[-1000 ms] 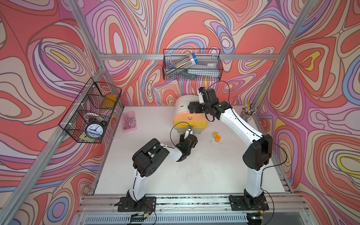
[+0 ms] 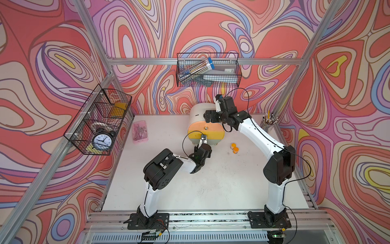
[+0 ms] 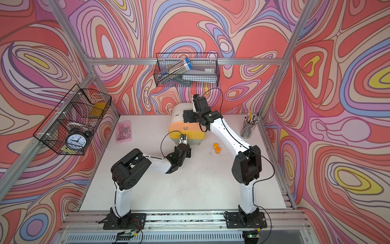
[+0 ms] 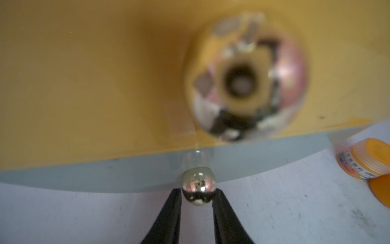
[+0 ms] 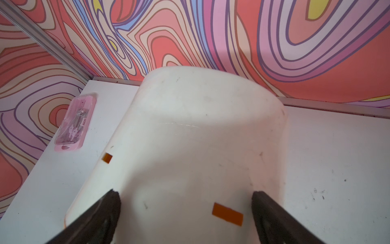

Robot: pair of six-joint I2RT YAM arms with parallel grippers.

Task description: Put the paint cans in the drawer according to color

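The rounded drawer cabinet (image 2: 196, 112) has an orange front (image 2: 213, 127) above a yellow front (image 4: 101, 101) and a grey bottom front (image 4: 260, 156); all look shut. In the left wrist view the grey front's metal knob (image 4: 199, 185) sits between the tips of my left gripper, whose fingers are part open and close to it. A larger blurred knob (image 4: 247, 77) shows on the yellow front. Two orange-lidded paint cans (image 4: 361, 158) (image 2: 235, 150) lie right of the cabinet. My right gripper is open above the white cabinet top (image 5: 195, 142), holding nothing.
A pink box (image 2: 140, 132) lies to the left and a brush holder (image 2: 268, 121) stands at the back right. Wire baskets (image 2: 209, 71) (image 2: 101, 122) hang on the frame. The table's front area (image 2: 219, 187) is mostly clear.
My left gripper has shifted slightly left and toward the cabinet, and its arm has turned a little. The right arm, cabinet and paint cans have not moved.
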